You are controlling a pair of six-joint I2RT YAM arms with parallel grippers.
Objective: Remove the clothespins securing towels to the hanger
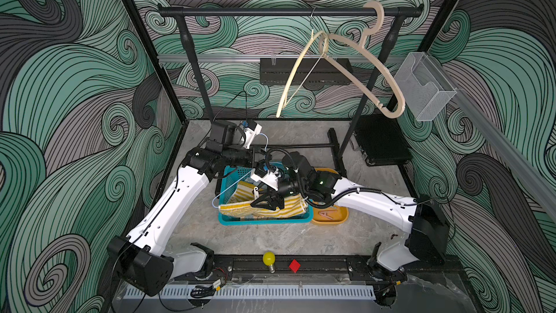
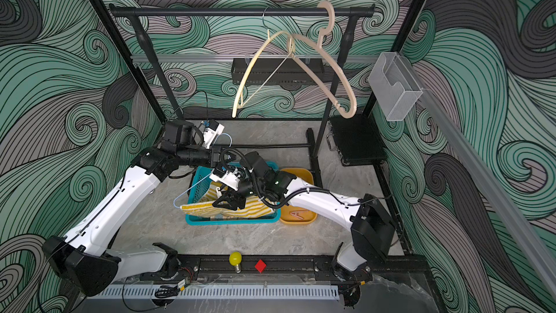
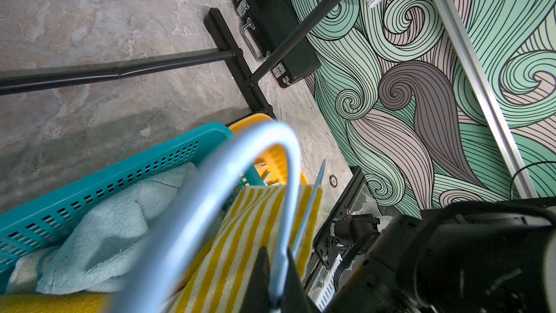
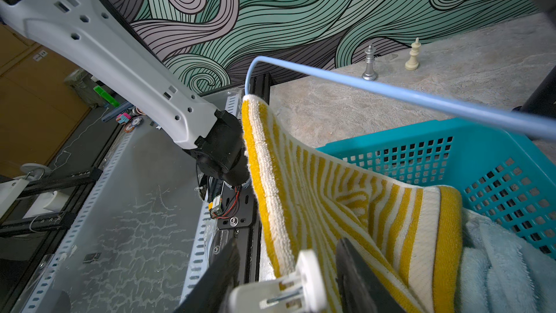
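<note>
My left gripper is shut on a light blue hanger, which slopes down to the striped yellow towel draped over the teal basket. A white clothespin sits on the towel's edge, blurred at the bottom of the right wrist view. My right gripper is around this clothespin, fingers apart at either side; whether they touch it I cannot tell. A pale blue towel lies in the basket.
An orange tray with clothespins sits right of the basket. Beige hangers hang from the rack above. A black case stands at the back right. Two chess pieces stand on the floor.
</note>
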